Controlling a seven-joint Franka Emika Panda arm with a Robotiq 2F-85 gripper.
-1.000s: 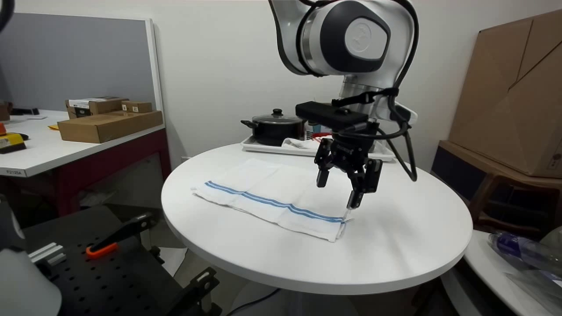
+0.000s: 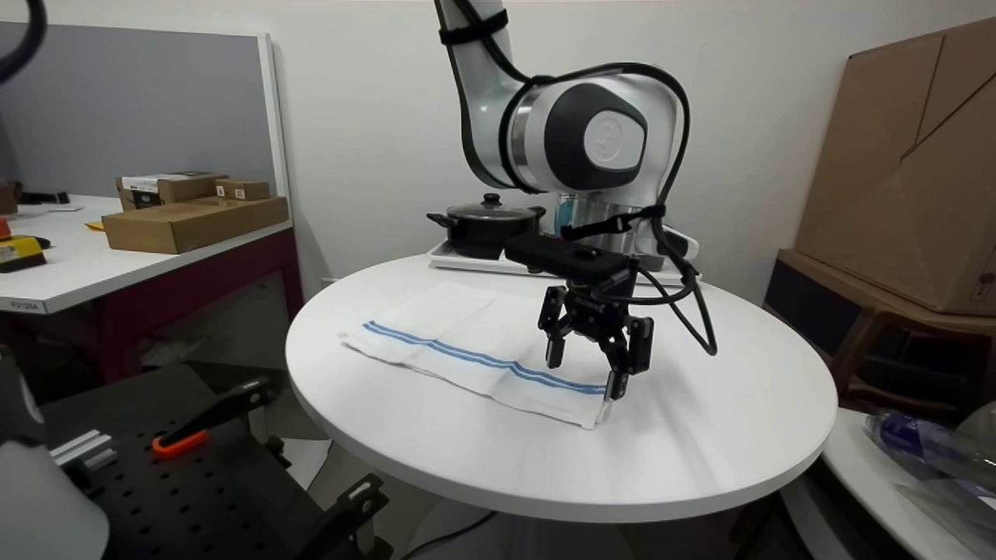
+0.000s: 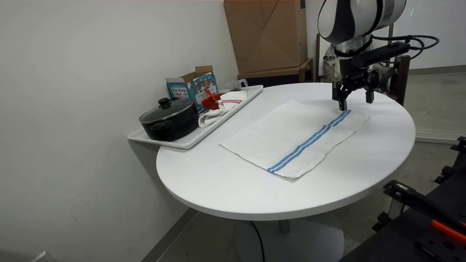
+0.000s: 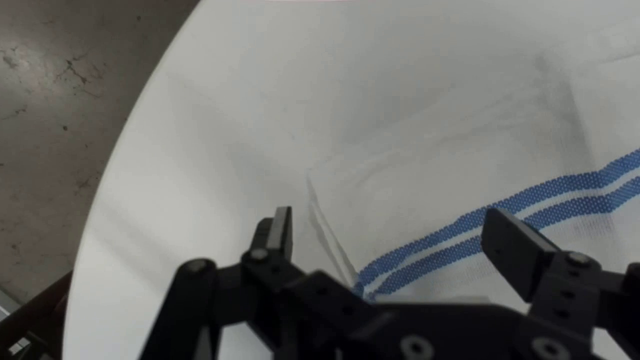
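A white towel with a double blue stripe lies spread flat on the round white table. In exterior view 2 the towel shows a crease across its stripe. My gripper stands open at the towel's right end, pointing down, close above the cloth. The wrist view has the gripper with its fingers well apart: one finger is just outside the towel's edge, the other over the blue stripe. The towel shows between them, not gripped. Whether the fingertips touch the surface I cannot tell.
At the back, a white tray holds a black lidded pot, a blue box, a red item and a cloth with red stripes. The table's front and right areas are bare.
My gripper has come down and a little to the left in exterior view 1, nearer the towel's right end. Its fingers remain apart. The towel lies nearly the same.
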